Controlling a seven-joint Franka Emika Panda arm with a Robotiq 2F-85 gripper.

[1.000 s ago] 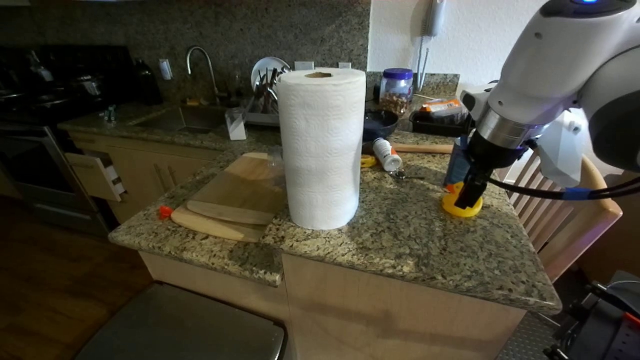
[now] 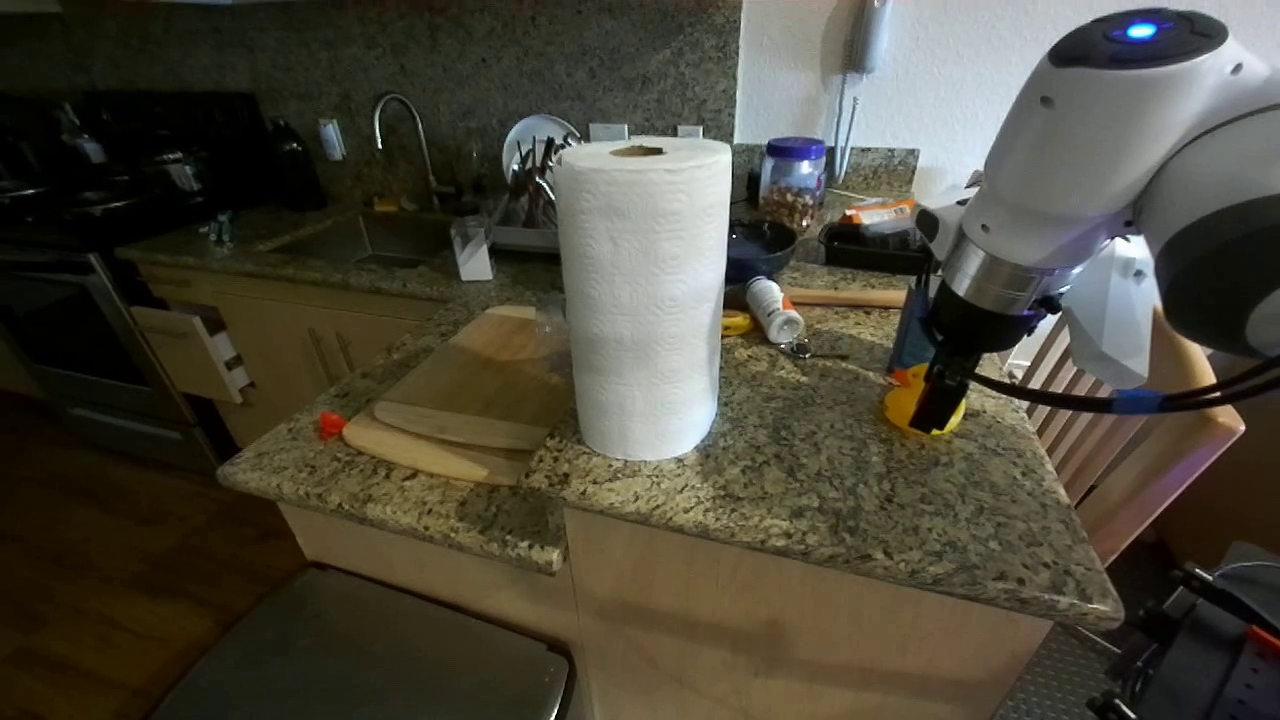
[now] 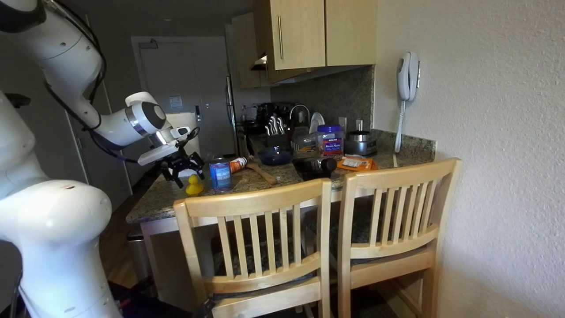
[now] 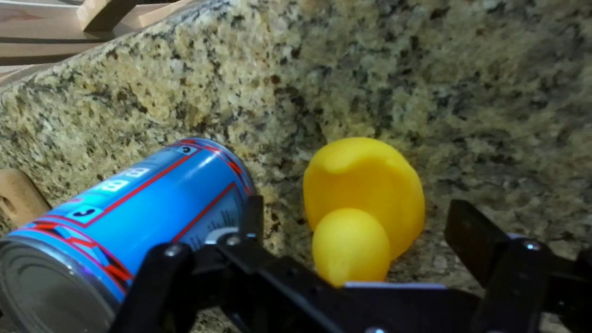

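Observation:
A yellow rubber duck point(image 4: 363, 188) rests on the granite counter point(image 4: 344, 72), its round head toward the gripper's base in the wrist view. My gripper is open, one finger on each side of the duck, with bare counter showing between the duck and either finger. Close beside the left finger stands a blue can point(image 4: 161, 188) with red trim, partly covered by that finger. From exterior view 1, the near finger hides part of the duck point(image 2: 902, 410). In exterior view 2 the gripper point(image 3: 191, 177) hangs at the duck point(image 3: 194, 186), with the can point(image 3: 220, 176) to the right.
A tall paper towel roll point(image 2: 645, 312) stands mid-counter by two stacked cutting boards point(image 2: 480, 384). Behind are a white bottle point(image 2: 774, 312) on its side, a dark bowl point(image 2: 758, 252) and a nut jar point(image 2: 792, 180). Wooden chairs point(image 3: 254, 198) line one side. The front right counter is clear.
The arm has shifted a little left and down in exterior view 1, bringing the gripper's near finger lower across the duck. The duck appears to be in the same place.

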